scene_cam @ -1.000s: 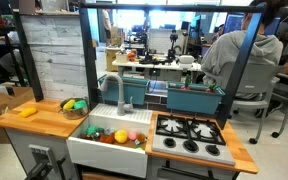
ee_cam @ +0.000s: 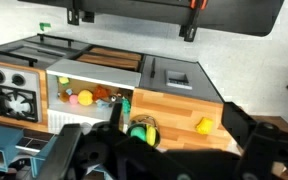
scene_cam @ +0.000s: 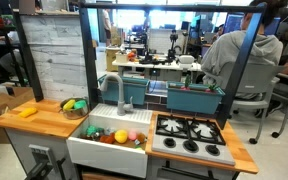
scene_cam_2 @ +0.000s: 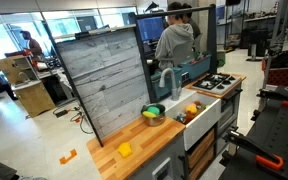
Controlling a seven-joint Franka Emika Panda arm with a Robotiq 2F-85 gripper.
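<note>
My gripper stands open in the wrist view, its dark fingers spread wide with nothing held between them. It looks down on the toy kitchen from above; neither exterior view shows it. On the wooden counter (scene_cam: pixel 42 122) lies a yellow object (ee_cam: pixel 205 126), apart from everything else. Nearby sits a metal pot (scene_cam: pixel 75 112) with green and yellow items in it, partly covered by the gripper in the wrist view. The white sink (scene_cam: pixel 102 153) contains several colourful toy foods. To its right is a stove (scene_cam: pixel 192 135) with black grates.
A grey faucet (scene_cam: pixel 122 95) rises behind the sink. Blue bins (scene_cam: pixel 192 98) hang from the dark frame behind the stove. The black table (scene_cam_2: pixel 259 130) with red clamps stands in front of the kitchen. Bare wood surrounds the yellow object.
</note>
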